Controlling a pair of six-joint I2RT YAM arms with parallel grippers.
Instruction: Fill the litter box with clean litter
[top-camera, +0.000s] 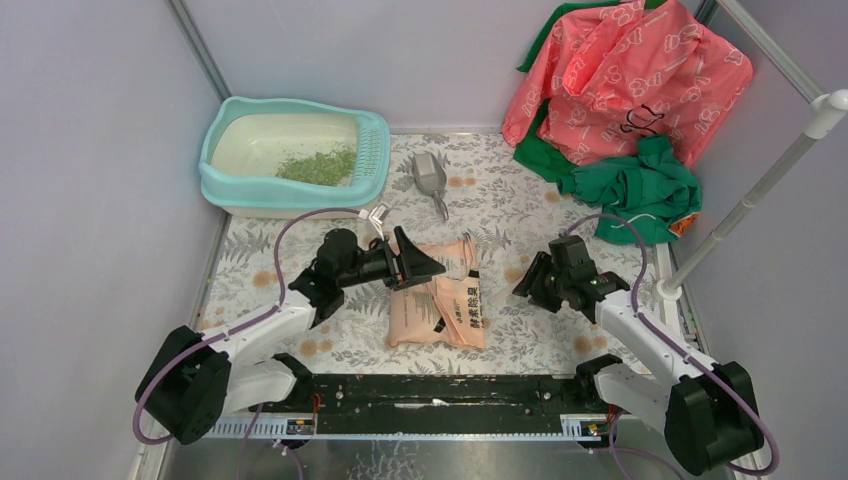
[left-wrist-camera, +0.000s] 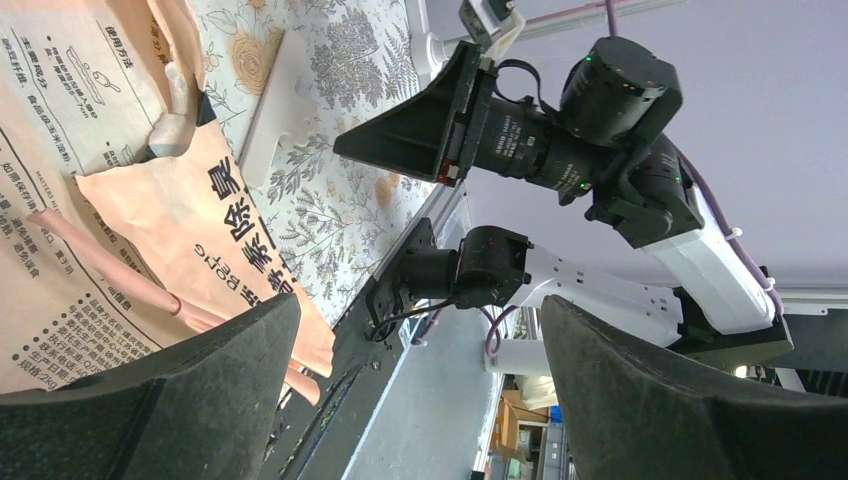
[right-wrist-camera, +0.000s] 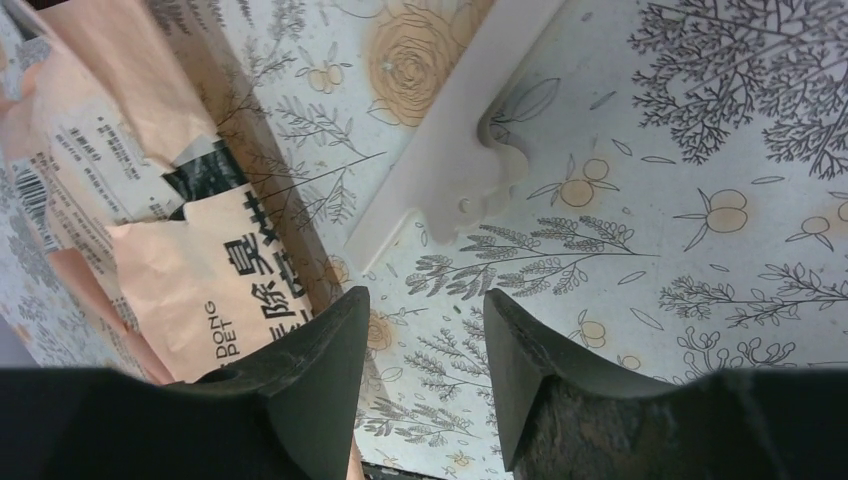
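Note:
The litter bag (top-camera: 435, 315), peach-coloured with black print, lies flat on the patterned mat, its upper part creased and folded. Over its upper part, my left gripper (top-camera: 418, 264) is open with nothing between its fingers. A flat white plastic piece (right-wrist-camera: 440, 160) lies on the mat to the right of the bag. My right gripper hangs above the mat near this piece, its fingers part open with only bare mat between them. At the back left stands the pale blue litter box (top-camera: 376, 158), a small heap of green litter (top-camera: 320, 167) inside.
A grey scoop (top-camera: 430, 174) lies behind the bag. Red and green cloth (top-camera: 630, 80) is heaped at the back right, by a white pole (top-camera: 745, 195). Mat is clear between the right gripper and the scoop.

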